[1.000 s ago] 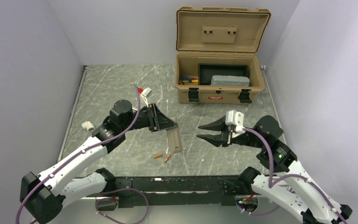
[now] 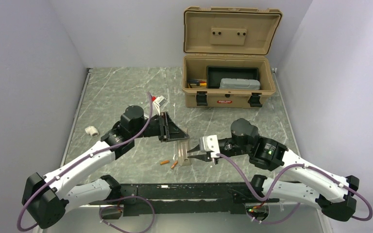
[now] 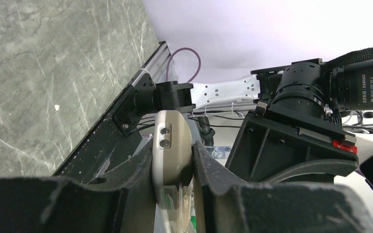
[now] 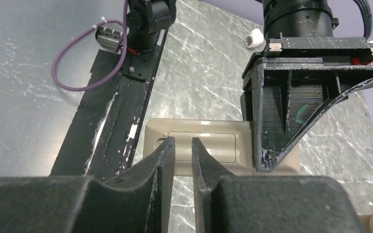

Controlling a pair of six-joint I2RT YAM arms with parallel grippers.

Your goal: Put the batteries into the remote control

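Note:
The beige remote (image 2: 183, 150) is held upright in the middle, my left gripper (image 2: 172, 131) shut on its upper end; in the left wrist view its tip (image 3: 171, 150) sits between those fingers. The right wrist view shows its battery side (image 4: 204, 145) facing my right gripper, whose fingertips are at the lower battery cover area, slightly apart. Whether they grip the remote is hard to tell. Two orange batteries (image 2: 164, 162) lie on the table just left of the remote.
An open tan toolbox (image 2: 194, 99) stands at the back right. A white roll (image 2: 91, 131) lies at the left, a small red-and-white object (image 2: 159, 101) behind the left arm. The table front edge is close below.
My right gripper has swung left and down to reach the remote's lower part. My left gripper and the remote have shifted slightly right.

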